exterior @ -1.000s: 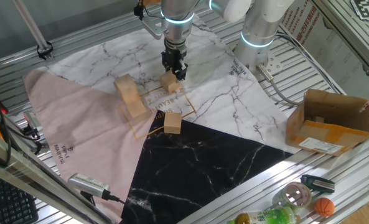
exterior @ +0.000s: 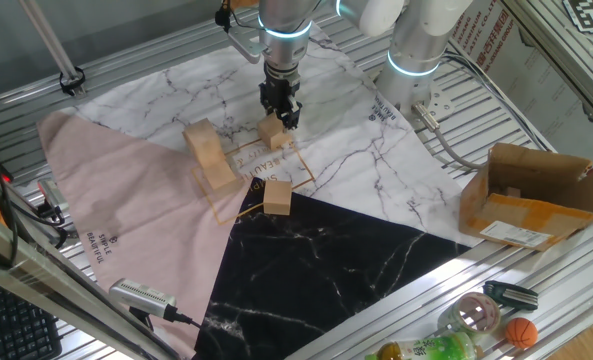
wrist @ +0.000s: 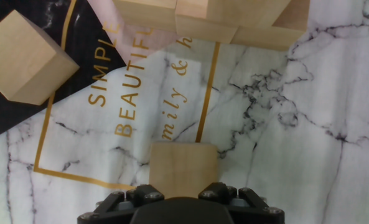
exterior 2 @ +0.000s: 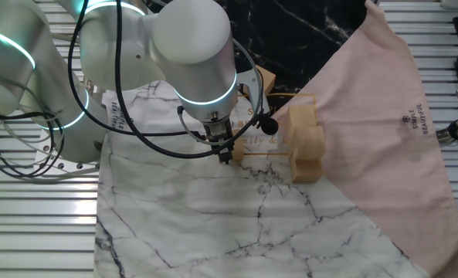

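My gripper [exterior: 281, 118] is low over the marble-patterned cloth, right at a small wooden block [exterior: 272, 131]. In the wrist view the same block [wrist: 184, 169] lies just past the gripper, whose two fingers stand apart and overlap its near corners. Whether they press on it cannot be made out. A second block [exterior: 277, 197] rests on the black part of the cloth. To the left, several wooden blocks [exterior: 208, 155] sit together, one raised on the others; they also show beside the arm as a group of blocks [exterior 2: 306, 143] in the second exterior view.
An open cardboard box [exterior: 528, 198] stands at the right. Near the front right corner are a tape roll [exterior: 473, 314], an orange ball [exterior: 521, 332] and a green-labelled bottle [exterior: 431, 348]. The marble cloth right of the gripper is bare.
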